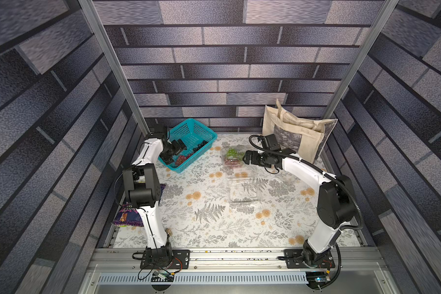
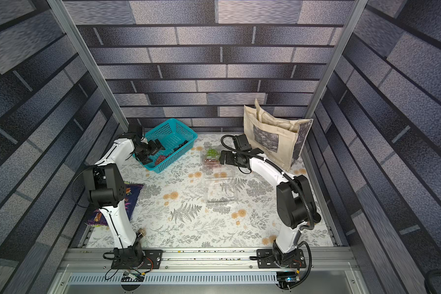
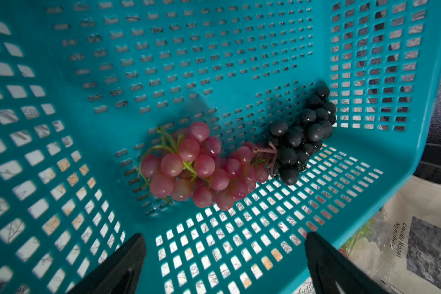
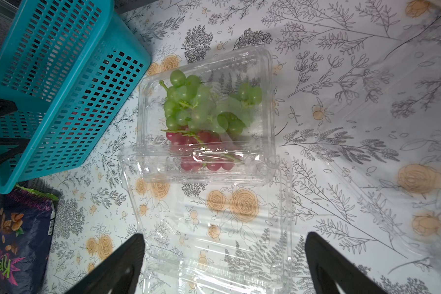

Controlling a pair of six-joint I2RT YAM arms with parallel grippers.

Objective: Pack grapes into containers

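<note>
My left gripper hangs open over the teal basket (image 3: 392, 181), nothing between its fingers. Inside lie red grapes (image 3: 205, 164) along the near side and a black bunch (image 3: 303, 134) touching their stems, farther toward the right end. In the right wrist view a clear plastic container (image 4: 268, 88) holds green grapes (image 4: 196, 103) and red grapes (image 4: 201, 142). Its transparent lid (image 4: 286, 220) lies folded open toward the front of the table. Above the container's right side my right gripper is open and empty.
A beige tote bag (image 1: 303, 137) stands at the back right, behind the right arm. A purple snack bag (image 4: 22, 235) lies by the left arm. The front middle of the table (image 1: 230, 225) is clear.
</note>
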